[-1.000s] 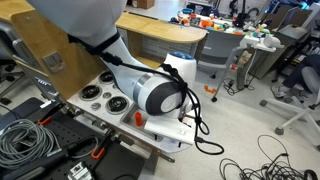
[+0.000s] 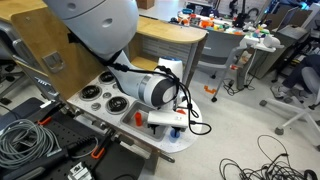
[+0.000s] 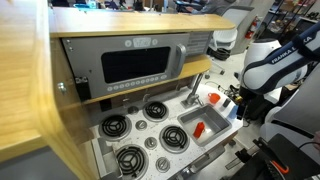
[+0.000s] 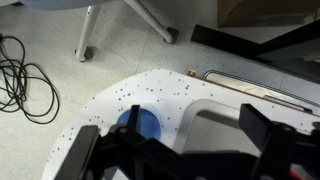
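My gripper is open over the counter's rounded end, its dark fingers apart at the bottom of the wrist view, with nothing seen between them. A round blue item (image 4: 140, 122) lies on the white speckled counter close to the left finger. The same blue item (image 2: 176, 131) shows just below the hand in exterior view 1. Inside the sink (image 3: 180, 128) rests a red object (image 3: 199, 130). An orange-red bowl or cup (image 3: 213, 98) stands on the counter behind the sink. The fingertips are small but can be made out in exterior view 1, just below the white hand.
Stove burners (image 2: 91, 92) lie left of the sink. A microwave (image 3: 140, 65) stands behind the counter. In the wrist view, the sink's raised rim (image 4: 190, 118) runs beside the blue item. Open floor (image 2: 240, 120) lies past the counter's end.
The arm has come down a little in exterior view 1, still over the counter's far end. The blue item now shows more clearly there.
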